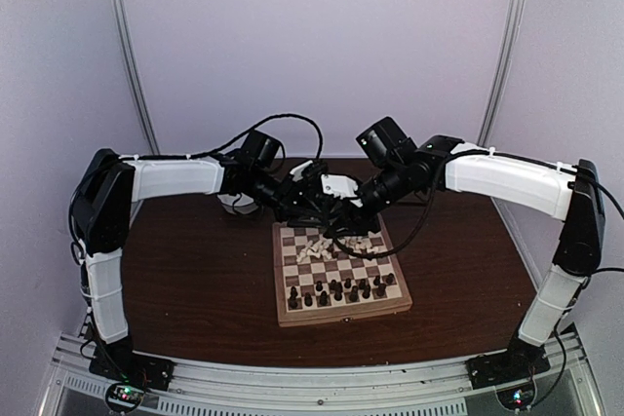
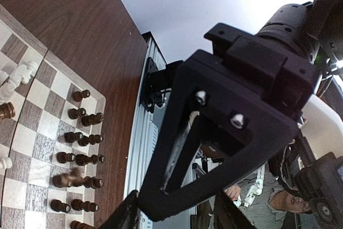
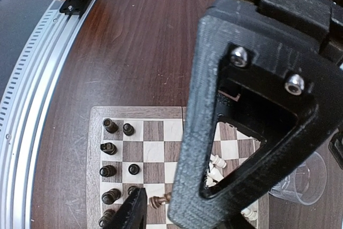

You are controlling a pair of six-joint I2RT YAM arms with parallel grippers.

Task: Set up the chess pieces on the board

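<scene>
The wooden chessboard (image 1: pixel 292 317) lies mid-table. Dark pieces (image 1: pixel 336 289) stand in rows along its near side, while white pieces (image 1: pixel 315 250) lie loosely heaped farther back. Above the far half both grippers meet, their tips mostly hidden from above. My left gripper is open, its fingertips apart at the bottom of its wrist view. My right gripper also has its fingers parted. A tilted brown piece (image 3: pixel 159 200) shows near its fingers; whether it touches them I cannot tell. In the left wrist view one brown piece (image 2: pixel 69 178) looks motion-blurred over the dark rows.
A clear plastic container (image 3: pixel 308 178) stands beside the board's far part. Another brown piece (image 2: pixel 6 111) shows near the board's middle seam. The table (image 1: pixel 205 280) is otherwise bare to the left and right of the board. A black cable (image 1: pixel 400 248) loops over the board.
</scene>
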